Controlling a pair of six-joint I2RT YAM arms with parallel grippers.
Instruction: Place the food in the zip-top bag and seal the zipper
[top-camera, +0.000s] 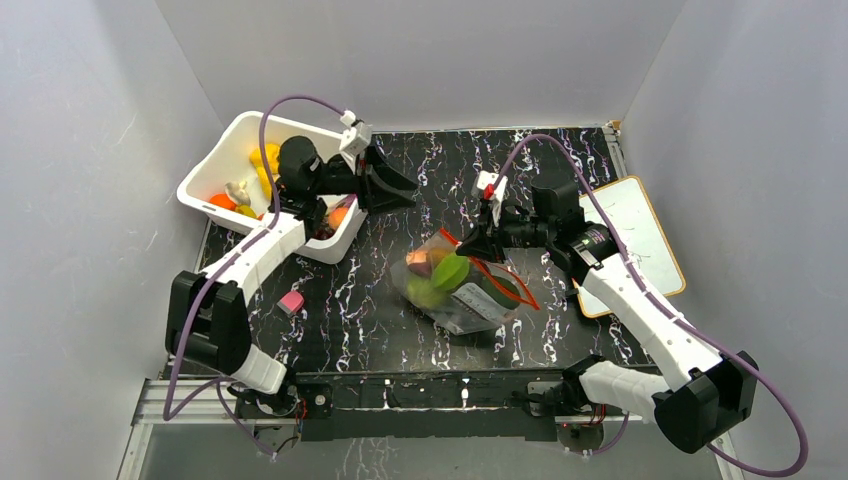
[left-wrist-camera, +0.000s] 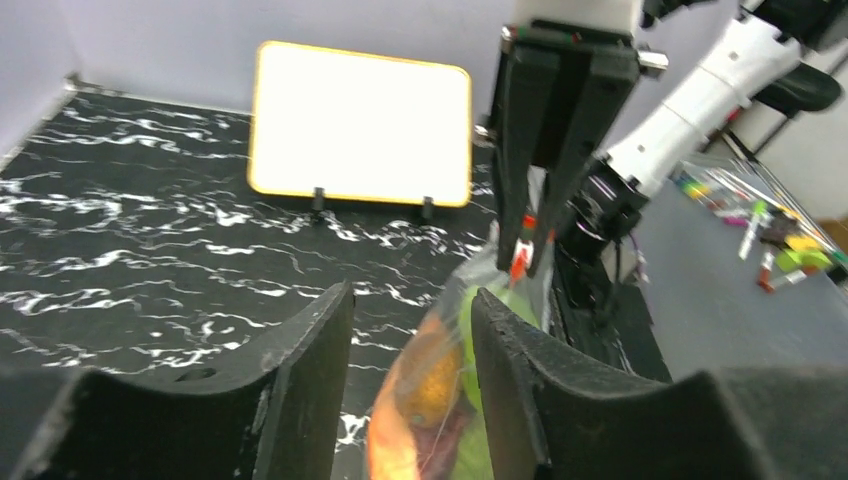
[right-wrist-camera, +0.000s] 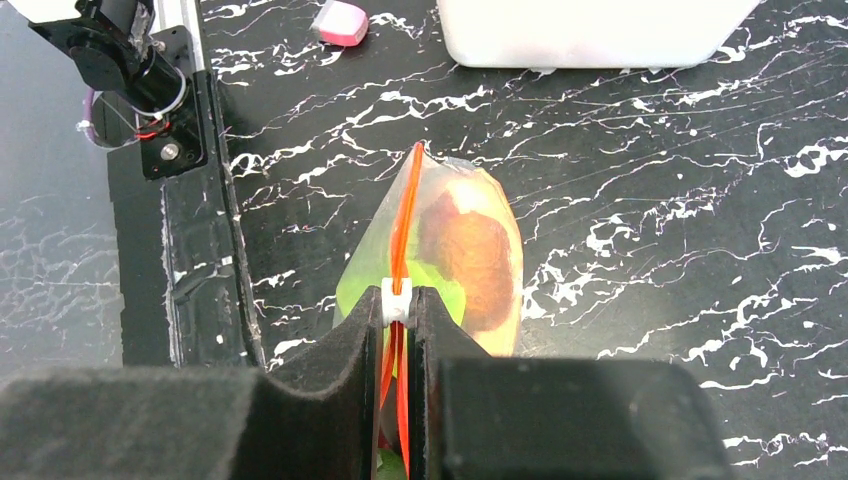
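A clear zip bag (top-camera: 468, 311) with an orange-red zipper strip holds several pieces of food, among them a green one (top-camera: 450, 272) and an orange-brown one (right-wrist-camera: 472, 255). My right gripper is shut on the zipper, with the white slider (right-wrist-camera: 396, 300) between its fingertips. From the slider toward the far corner the strip runs as one line; on the near side it parts into two strands. My left gripper stands open and empty, up and left of the bag in the top view, apart from it.
A white bin (top-camera: 343, 238) with several toy foods sits at the back left. On the left of the table lies a pink eraser-like block (top-camera: 291, 302). A whiteboard (top-camera: 632, 240) rests at the right. Free tabletop lies left of the bag.
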